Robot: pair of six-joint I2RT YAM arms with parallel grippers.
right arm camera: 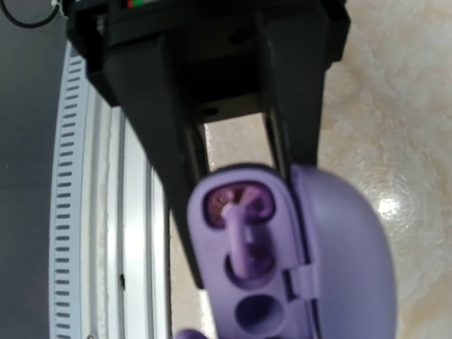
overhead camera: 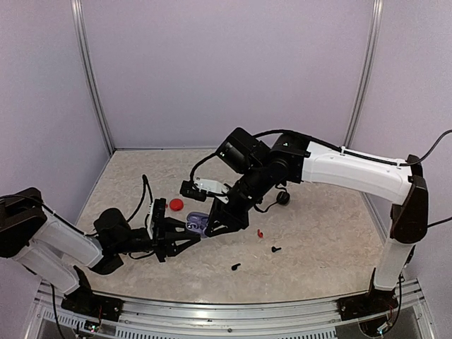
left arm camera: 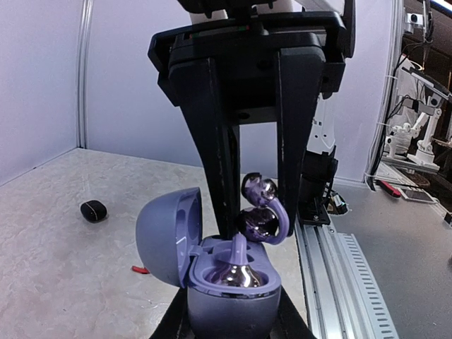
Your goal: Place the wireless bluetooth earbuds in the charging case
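A lavender charging case [left arm camera: 233,304] with its lid [left arm camera: 162,240] open is held in my left gripper [overhead camera: 188,240]. One earbud [right arm camera: 240,240] sits in a slot of the case; the slot beside it is empty. My right gripper [overhead camera: 215,222] is over the case, shut on a second earbud [left arm camera: 275,219], which hangs between its fingertips just above the case in the left wrist view. In the right wrist view that held earbud is mostly hidden.
A black oval case [left arm camera: 94,210] lies on the table. Small red and black pieces lie scattered in front and behind, with a red round object [overhead camera: 176,204] at the back left. The table's front right is mostly clear.
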